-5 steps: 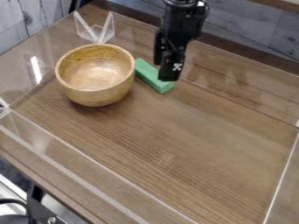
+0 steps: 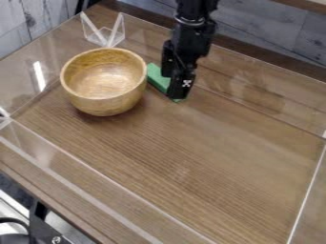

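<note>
The black gripper [image 2: 180,79] is lowered over a green block [image 2: 160,79] on the wooden table, its fingers at or around the block's right part. Whether they are open or shut on it is hard to tell. A large tan bowl [image 2: 102,80] sits just left of the block.
A clear object [image 2: 105,32] with thin white edges stands behind the bowl near the back left. The front and right of the wooden table [image 2: 216,172] are clear. Dark cables [image 2: 15,229] show beyond the lower left edge.
The gripper has come down and slightly left onto the green block, which it now partly hides. The bowl has not visibly moved.
</note>
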